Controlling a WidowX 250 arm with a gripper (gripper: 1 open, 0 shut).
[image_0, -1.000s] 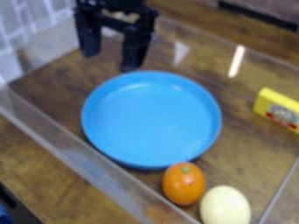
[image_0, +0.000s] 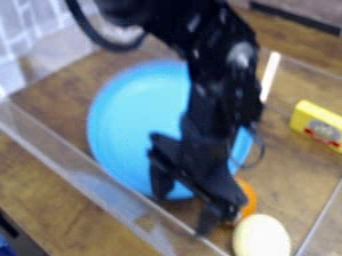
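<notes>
My black gripper (image_0: 185, 200) reaches down over the lower part of a blue plate (image_0: 127, 110), its open fingers low near an orange fruit (image_0: 243, 195), which it largely hides. A pale egg-shaped object (image_0: 262, 236) lies just below the fruit, at the bottom right.
A yellow box (image_0: 317, 125) lies at the right on the wooden surface. A clear rim or wall (image_0: 54, 145) runs along the left side. A tiled wall is at the back left.
My gripper has come down from the back, over the plate, to beside the orange fruit, now covering much of it.
</notes>
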